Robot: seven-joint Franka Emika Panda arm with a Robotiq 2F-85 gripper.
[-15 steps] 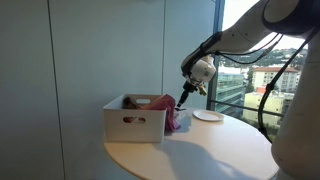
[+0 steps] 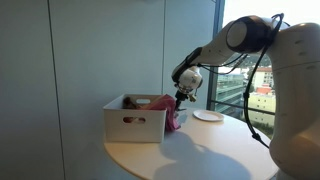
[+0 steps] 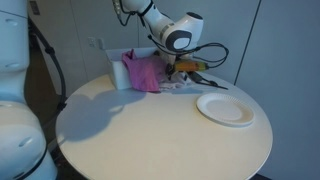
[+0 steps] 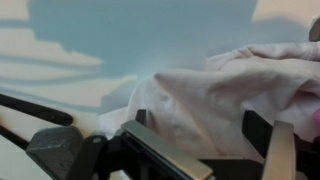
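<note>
My gripper stands open over a pale, crumpled cloth, which shows below and between its fingers. Whether the fingers touch the cloth I cannot tell. In exterior view 2 the pale cloth lies on the table beside the box. A pink cloth hangs over the side of the white box; in exterior view 1 my gripper is just right of that pink cloth.
The white box holds dark and brown things. Black utensils lie near an orange and green item. A white plate rests on the right part of the table; its front is clear.
The arm's wrist has moved left and lower, towards the box, and the gripper now points more steeply down. The box, cloths and plate look unmoved.
</note>
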